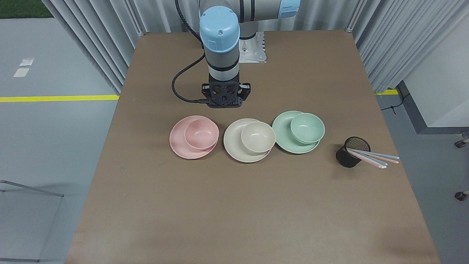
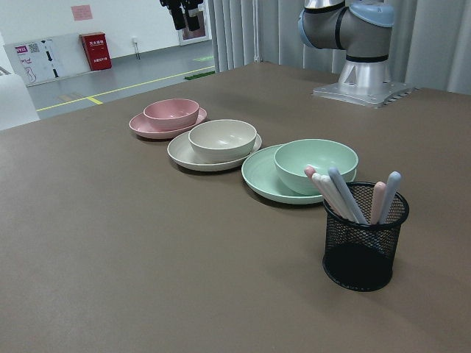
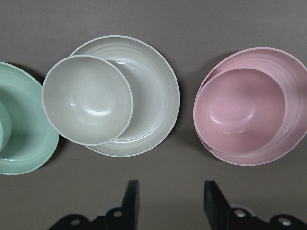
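Three plate-and-bowl pairs stand in a row: a pink bowl on a pink plate, a cream bowl on a cream plate, a green bowl on a green plate. My gripper hangs above the table behind the row, open and empty; in the wrist view its two fingers are wide apart below the cream and pink pairs.
A black mesh holder with several pale utensils stands right of the green pair. The brown table is clear in front of the row and at both rear sides.
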